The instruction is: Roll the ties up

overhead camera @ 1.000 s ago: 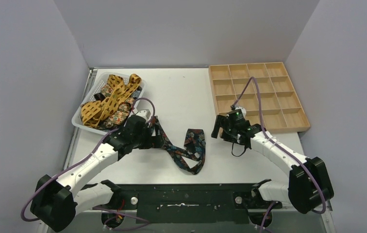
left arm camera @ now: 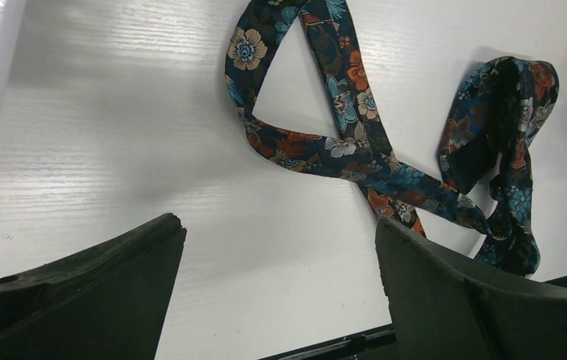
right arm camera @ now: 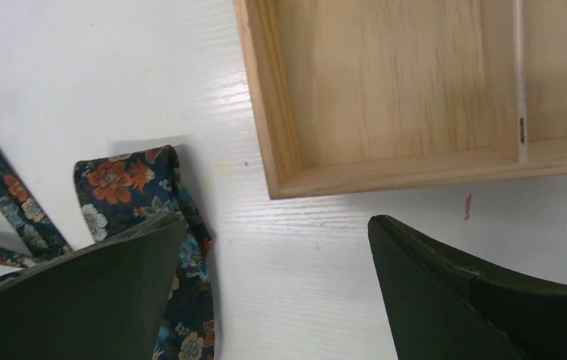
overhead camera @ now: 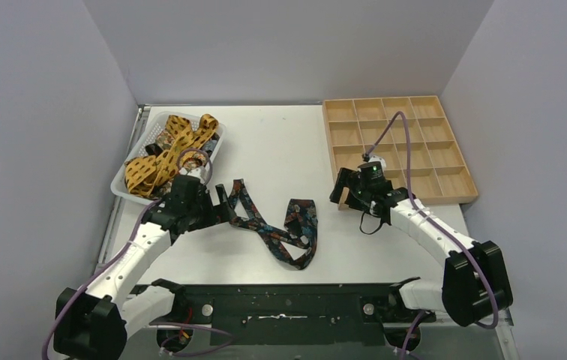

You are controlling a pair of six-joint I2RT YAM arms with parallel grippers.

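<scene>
A dark floral tie lies loosely looped across the middle of the white table. Its wide end is folded at the right, while the narrow part crosses itself at the left. At the tie's left end, my left gripper stands open; bare table shows between its fingers in the left wrist view. To the right of the tie, by the near left corner of the wooden tray, my right gripper is open and empty. One of its fingers covers part of the tie in the right wrist view.
A white basket at the back left holds more ties, yellow and floral. The wooden tray with many compartments stands at the back right; those in sight look empty. Bare table lies between basket and tray.
My left gripper has moved left, uncovering the tie's left end. The right gripper moved slightly toward the tray. The tie looks unmoved.
</scene>
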